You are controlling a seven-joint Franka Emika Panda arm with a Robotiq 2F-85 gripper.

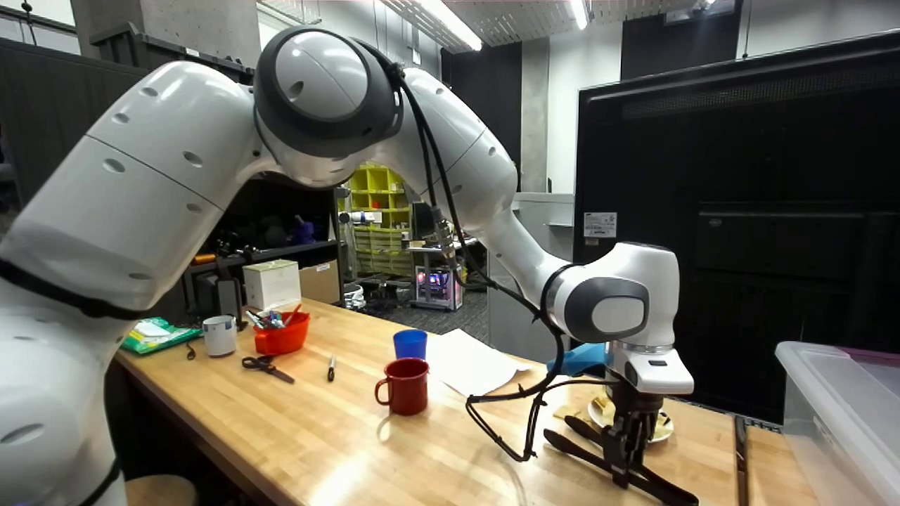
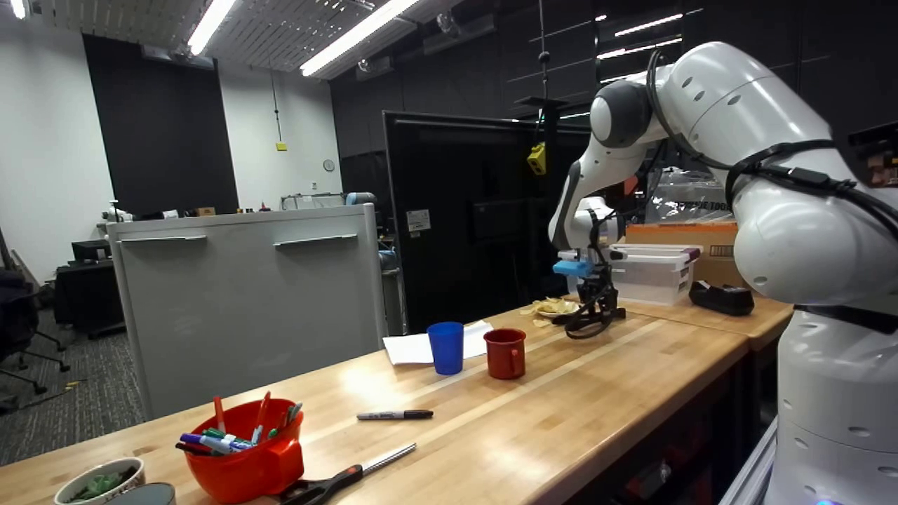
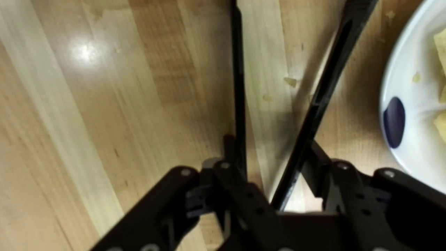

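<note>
My gripper holds black tongs just above the wooden table at the right of exterior view 1, their two long arms spread at one end. My gripper points down over them, one finger on either side. The wrist view shows both tong arms running between my fingers, which stand part open and close to the arms' outer sides. Both pads press on the tongs. A white plate with a dark blue spot holds yellow chips, just right of the tongs in the wrist view.
A red mug, blue cup and white paper occupy mid-table. Scissors, a marker and a red pen container lie farther off. A clear plastic bin borders the right side. The front middle is bare.
</note>
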